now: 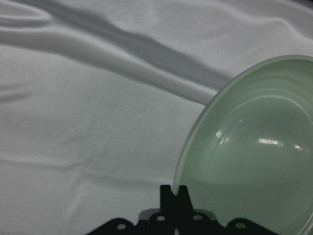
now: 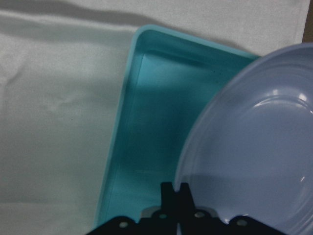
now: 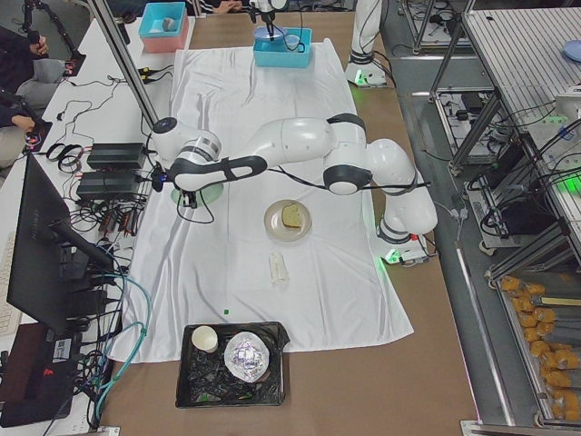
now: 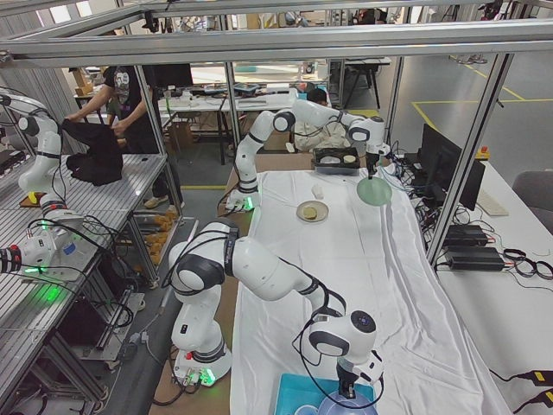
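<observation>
My left gripper is shut on the rim of a pale green plate [image 1: 249, 147], which it carries over the white cloth, left of centre in the camera left view. My right gripper is shut on the rim of a light blue plate [image 2: 254, 142], held over a turquoise bin [image 2: 134, 127] at the far end of the cloth. A beige plate [image 3: 275, 226] with a yellow item [image 3: 291, 215] on it rests mid-cloth, and a small pale item [image 3: 278, 269] lies near it.
A black tray [image 3: 195, 386] with a white cup [image 3: 204, 338] and a foil-covered round item [image 3: 247, 358] stands at the near edge. A monitor [image 3: 36, 254] and cables line the left side. Much of the middle cloth is clear.
</observation>
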